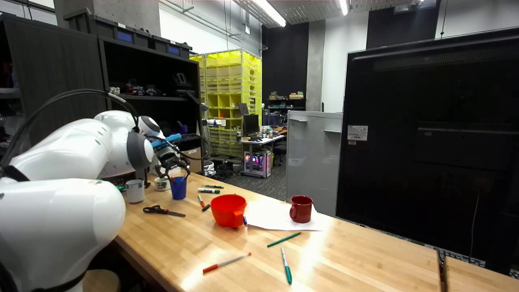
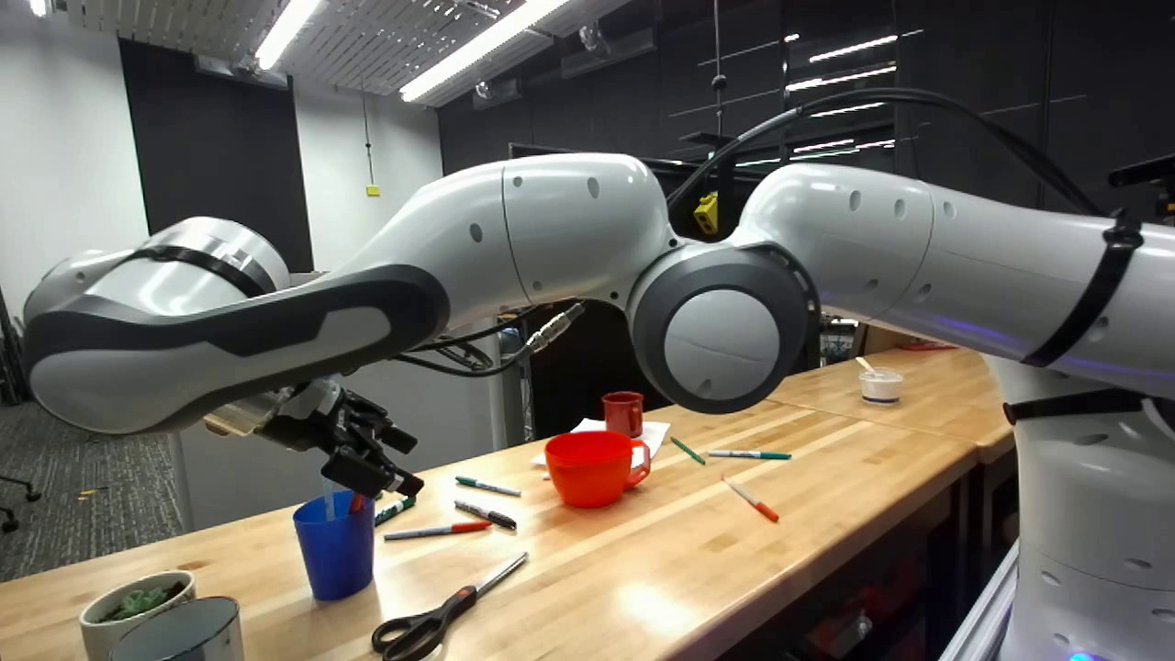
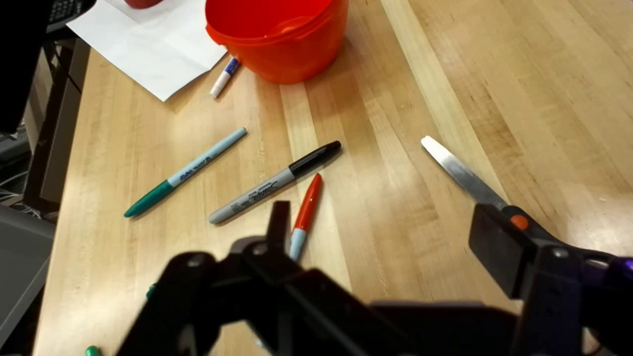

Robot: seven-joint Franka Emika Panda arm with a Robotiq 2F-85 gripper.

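My gripper hovers over the blue cup (image 2: 336,551), its fingers spread wide and nothing visible between them. In exterior view 2 a red-orange piece and a pale stick show inside the cup's rim. A red-capped marker (image 3: 308,207) lies loose on the table, near a black-capped marker (image 3: 276,184) and a green-capped marker (image 3: 185,172). Black scissors (image 2: 446,611) rest in front of the cup; in the wrist view my right finger covers part of their handle.
A red-orange bowl (image 1: 228,210) stands mid-table, with a dark red mug (image 1: 301,209) on white paper behind it. A grey mug (image 1: 135,190) and a potted plant (image 2: 138,606) stand close to the cup. More markers lie scattered; the near right tabletop is mostly clear.
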